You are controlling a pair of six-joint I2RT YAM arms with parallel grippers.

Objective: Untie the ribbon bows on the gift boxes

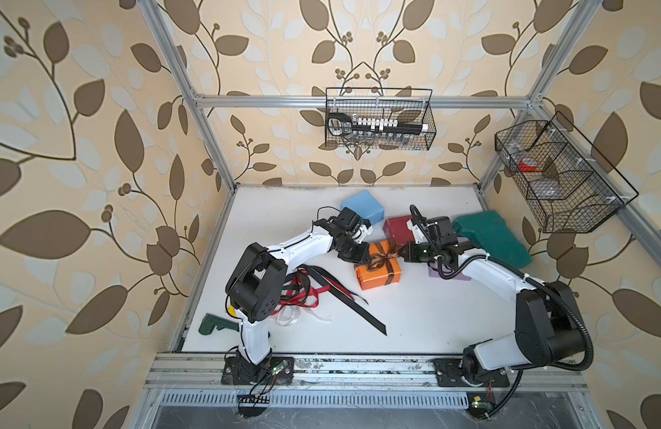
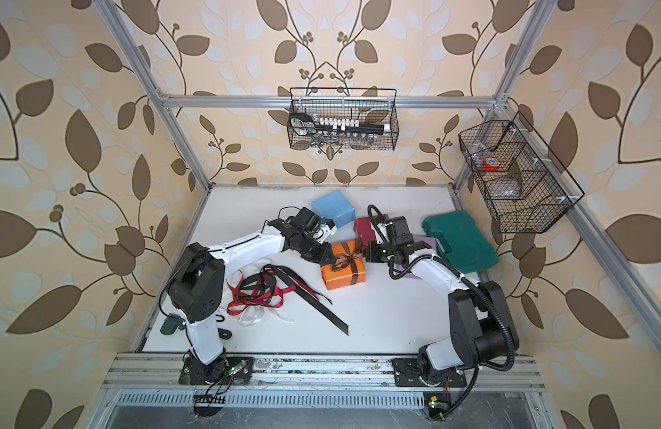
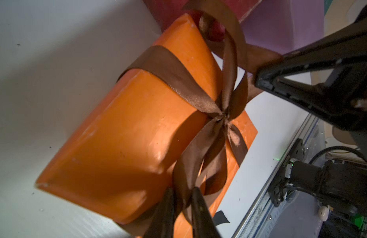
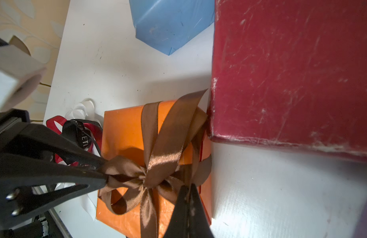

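Observation:
An orange gift box (image 1: 376, 279) lies mid-table, tied with a brown ribbon bow (image 3: 223, 119). My left gripper is down at the bow's loops, fingers slightly apart; whether ribbon lies between them is unclear. My right gripper is shut at the other side of the bow, by the brown ribbon, with the tip partly hidden.
A dark red box (image 4: 290, 75) is beside the orange box, a blue box (image 1: 362, 203) behind. A green box (image 1: 491, 236) and purple one sit at right. Loose ribbons (image 2: 259, 293) lie left; the front-right table is fairly clear.

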